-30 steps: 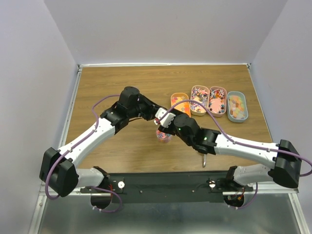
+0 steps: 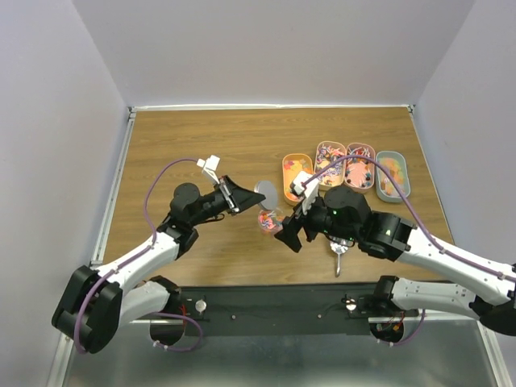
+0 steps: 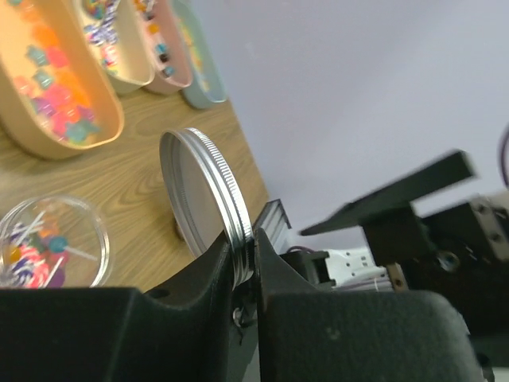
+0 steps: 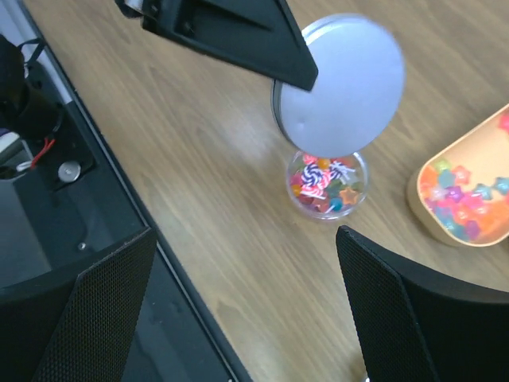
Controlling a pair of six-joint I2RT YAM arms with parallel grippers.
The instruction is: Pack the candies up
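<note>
My left gripper is shut on a round silver lid [image 2: 266,195], held tilted by its rim above a clear round jar [image 2: 269,222]. The jar holds mixed candies and lollipops, visible in all three views. My right gripper is open with nothing between its fingers, over the table just right of the jar.
Candy-filled containers stand at the back right: orange [image 2: 292,181], cream [image 2: 330,147], pink [image 2: 361,151] and teal [image 2: 392,193]. A metal scoop [image 2: 339,260] lies near the front edge, partly under the right arm. The left part of the table [image 2: 185,137] is clear.
My left gripper has moved left and down with the lid, which now shows more fully. My right gripper has drawn back toward the right and front, away from the lid.
</note>
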